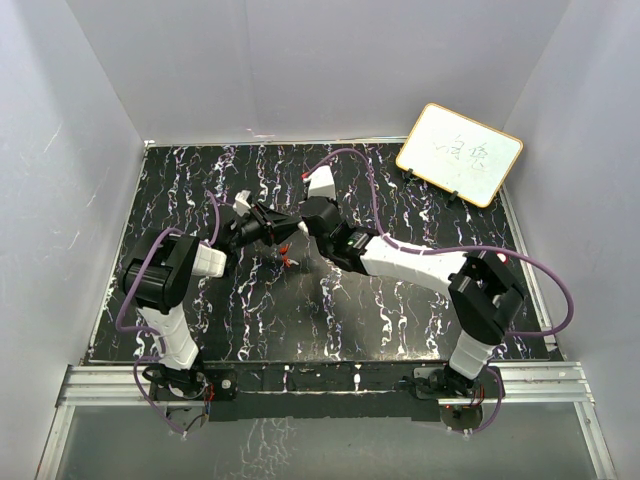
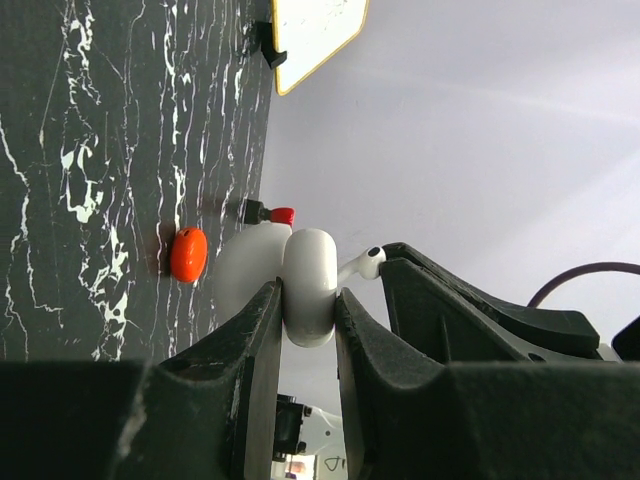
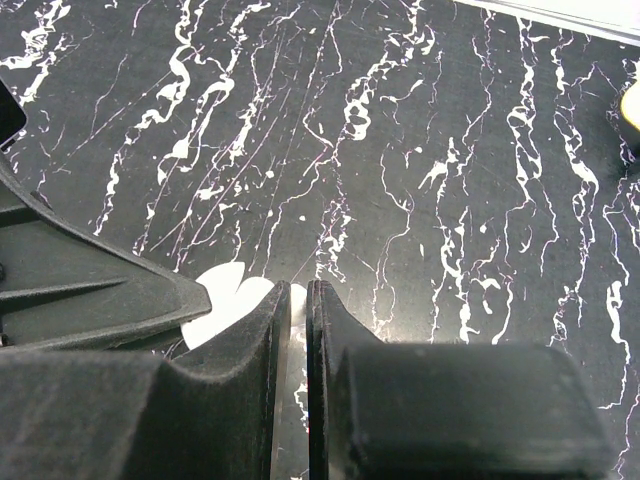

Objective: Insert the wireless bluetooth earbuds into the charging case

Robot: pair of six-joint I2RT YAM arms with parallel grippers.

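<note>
The white charging case [image 2: 310, 280] stands up between the fingertips of my left gripper, which is shut on it; a rounded white part, seemingly its raised lid [image 2: 248, 268], shows behind. From the right, a white earbud [image 2: 371, 263] with a dark spot comes close against the case. My right gripper is shut on this earbud, mostly hidden between its fingers. Whether earbud and case touch, I cannot tell. In the right wrist view the case [image 3: 232, 305] shows just left of my right fingertips, beside a left finger [image 3: 110, 290].
A red oval object [image 2: 188, 255] rests on the dark marbled table, and a red-and-black one [image 2: 270, 213] shows beyond. Small red pieces [image 1: 286, 256] lie below the grippers in the top view. The whiteboard [image 1: 460, 154] occupies the far right corner; the front middle is clear.
</note>
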